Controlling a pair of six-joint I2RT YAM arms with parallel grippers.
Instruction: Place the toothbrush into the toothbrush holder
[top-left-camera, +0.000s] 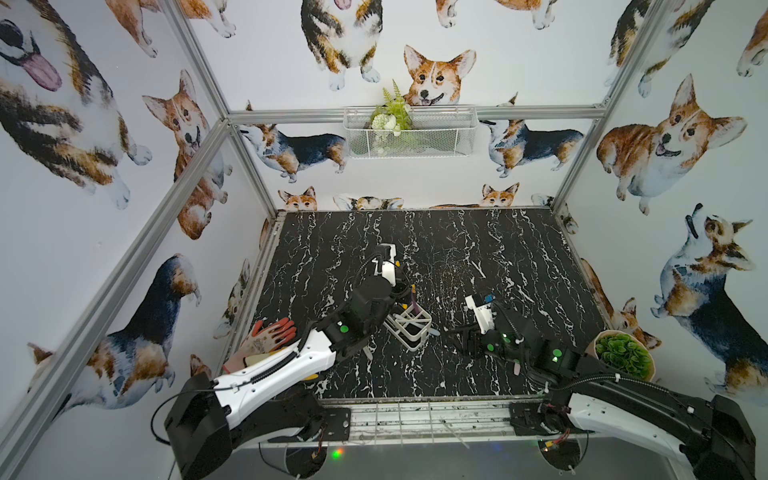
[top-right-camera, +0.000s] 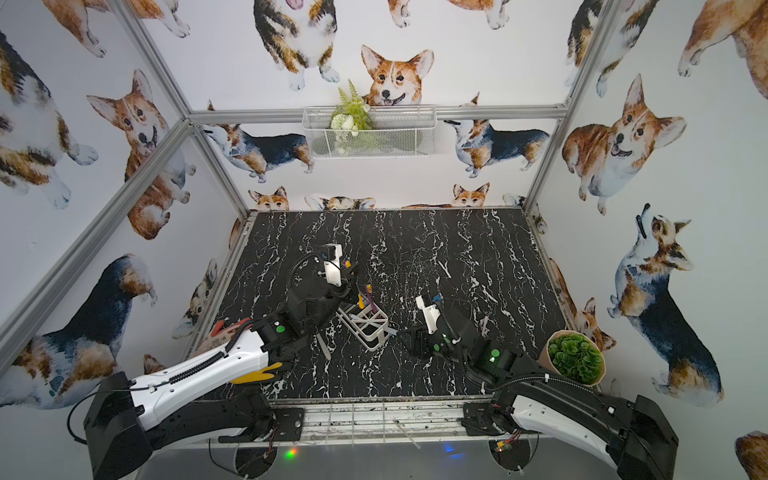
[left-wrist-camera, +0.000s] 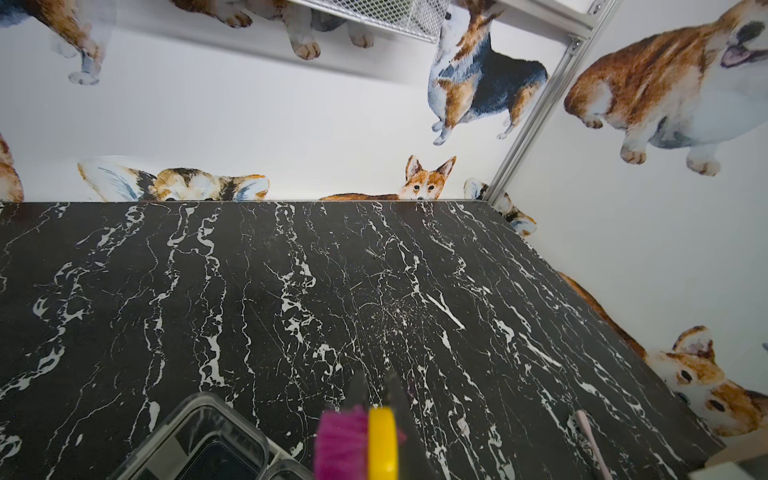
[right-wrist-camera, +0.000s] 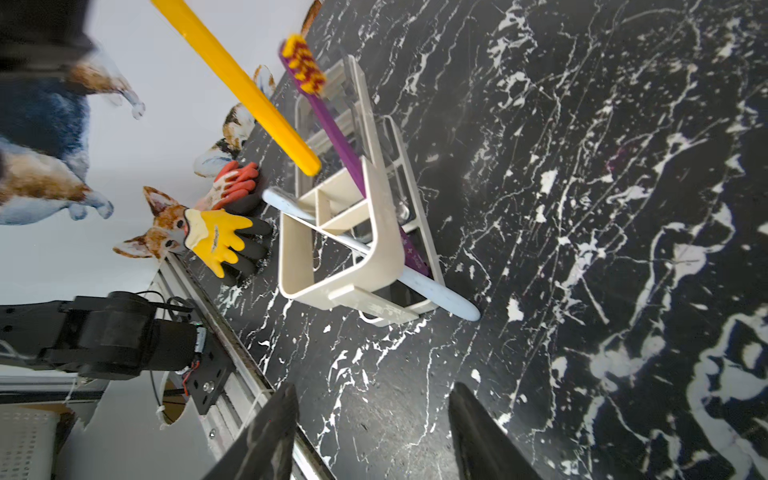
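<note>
My left gripper is shut on a yellow toothbrush with magenta bristles, whose handle (right-wrist-camera: 240, 88) hangs above the white holder (right-wrist-camera: 384, 240) in the right wrist view. A purple toothbrush (right-wrist-camera: 340, 140) leans upright in the holder. A pale blue toothbrush (right-wrist-camera: 440, 296) slants through it, its handle end sticking out low on the right side. My right gripper stands open just to the holder's right, with nothing between its fingers.
A pink toothbrush (left-wrist-camera: 592, 440) lies to the right on the marble table (top-left-camera: 432, 240). Gloves (top-left-camera: 264, 340) lie at the left edge, and a potted plant (top-left-camera: 620, 352) stands at the right. The back of the table is clear.
</note>
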